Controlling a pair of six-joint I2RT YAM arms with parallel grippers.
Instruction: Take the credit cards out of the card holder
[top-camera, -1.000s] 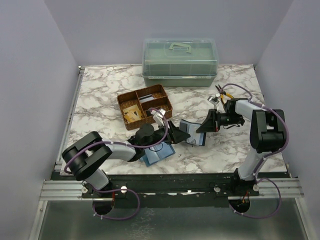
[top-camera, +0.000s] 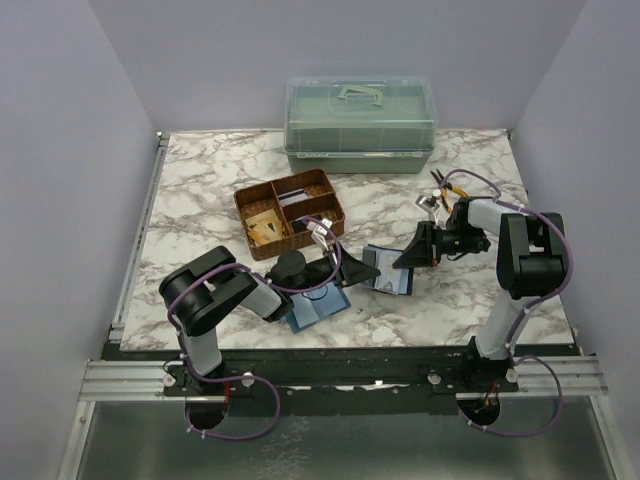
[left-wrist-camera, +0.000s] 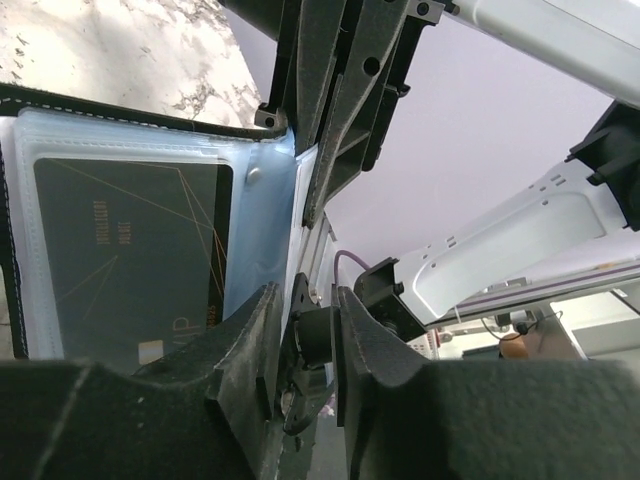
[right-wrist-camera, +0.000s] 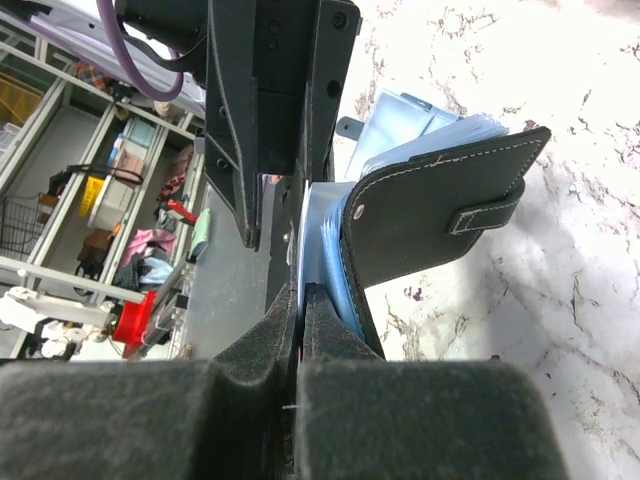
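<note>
The card holder (top-camera: 390, 280) is open between my two grippers, clear sleeves showing, a dark card (left-wrist-camera: 130, 260) in one sleeve in the left wrist view. My left gripper (top-camera: 365, 272) is at its left side, fingers part open at the sleeves' edge. My right gripper (top-camera: 408, 262) is shut on the thin sleeve edge at the holder's other side. In the right wrist view the holder's black flap (right-wrist-camera: 450, 200) and snap strap stand out to the right.
A blue open folder (top-camera: 318, 312) lies under the left arm. A wicker tray (top-camera: 255, 200) and green lidded box (top-camera: 360, 130) stand behind; tools (top-camera: 450, 190) lie at right.
My left arm has swung slightly toward the far side and right, its gripper staying by the holder, which has shifted a little downward in the top view. The right arm is almost unchanged.
</note>
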